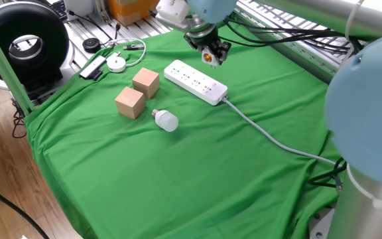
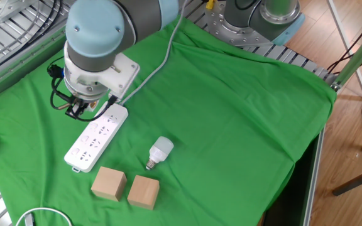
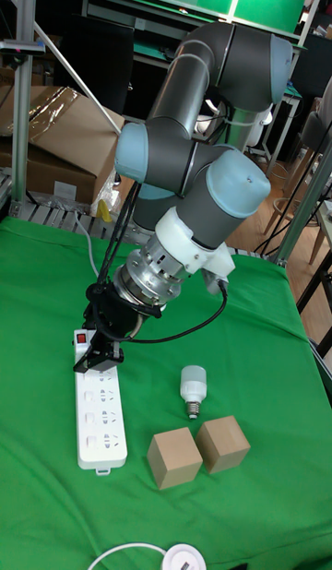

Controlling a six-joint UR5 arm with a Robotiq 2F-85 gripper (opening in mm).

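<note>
My gripper (image 1: 211,58) points downward near the far side of the white power strip (image 1: 195,82). Between its dark fingers shows a small white plug-like piece (image 1: 207,58) with an orange spot and thin prongs underneath, clear of the strip's sockets in exterior view 1. From exterior view 3, the gripper (image 3: 100,358) overlaps the switch end of the strip (image 3: 100,422), and its fingers hide what lies between them. A white bulb (image 1: 167,121) lies on its side on the green cloth, close to two wooden cubes (image 1: 130,103) (image 1: 146,83).
The strip's grey cord (image 1: 270,138) runs across the cloth toward the arm's base. A white round puck (image 1: 116,63) with a cable and a small white adapter (image 1: 93,67) lie at the far left. Much of the green cloth (image 1: 178,179) nearer the camera is bare.
</note>
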